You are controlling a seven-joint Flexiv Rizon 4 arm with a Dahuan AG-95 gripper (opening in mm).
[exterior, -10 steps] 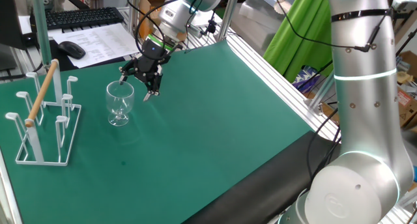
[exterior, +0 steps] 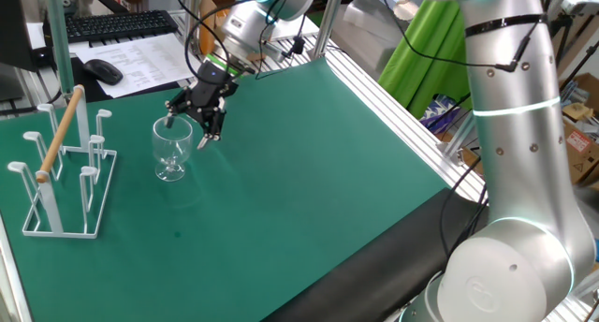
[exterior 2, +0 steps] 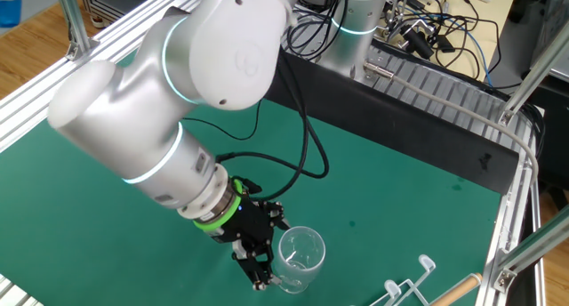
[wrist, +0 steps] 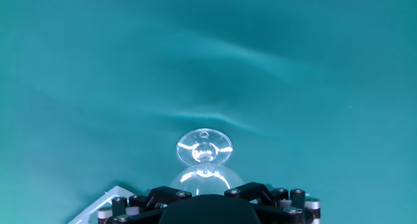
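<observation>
A clear stemmed glass [exterior: 171,153] stands upright on the green table, empty. My black gripper [exterior: 186,133] is open at its upper right side, fingers spread wide with nothing clamped between them. From the opposite side, the two fingertips flank the near edge of the glass [exterior 2: 302,256]; whether either touches it I cannot tell. The wrist view has the round foot of the glass [wrist: 204,148] straight ahead, its bowl partly hidden behind the gripper body, and a finger [wrist: 171,193] out to each side.
A white rack with several upright prongs and a wooden handle [exterior: 60,135] stands left of the glass. Behind the table lie papers [exterior: 140,64], a mouse [exterior: 103,71] and a keyboard [exterior: 122,25]. Right of the glass the green surface is clear.
My gripper has shifted slightly left toward the glass, and the arm has swung a little with it. The glass and rack have stayed put; the fingers remain spread.
</observation>
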